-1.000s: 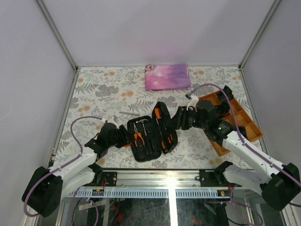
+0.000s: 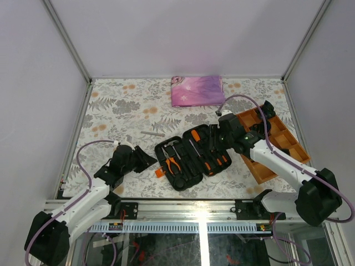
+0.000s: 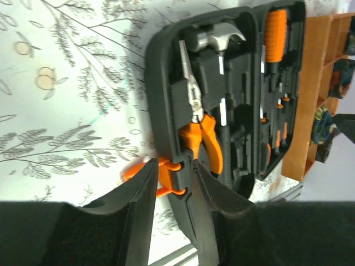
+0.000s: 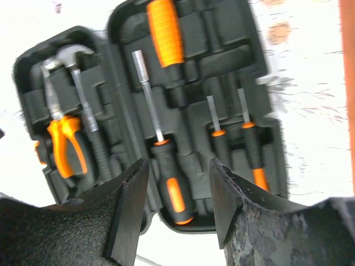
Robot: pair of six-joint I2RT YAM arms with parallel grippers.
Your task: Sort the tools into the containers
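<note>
A black tool case (image 2: pixel 178 182) lies unfolded flat on the table, both halves face up. Its left half holds orange-handled pliers (image 3: pixel 194 122), a hammer (image 3: pixel 222 37) and a black tool beside them. In the right half are a large orange-handled driver (image 4: pixel 165 33), a long screwdriver (image 4: pixel 171 177) and two small screwdrivers (image 4: pixel 220 145). My left gripper is partly open at the case's left edge, by the orange tab (image 3: pixel 166 176), with nothing seen held. Over the right half stands my right gripper, open and empty.
A wooden compartment box (image 2: pixel 294 145) with several dark items inside stands at the right. A folded purple cloth (image 2: pixel 197 91) lies at the back, and a thin grey strip (image 2: pixel 152 133) behind the case. Bare table lies at the left.
The case's right half was tilted up one second ago and now lies flat. My left gripper has drawn slightly away to the left.
</note>
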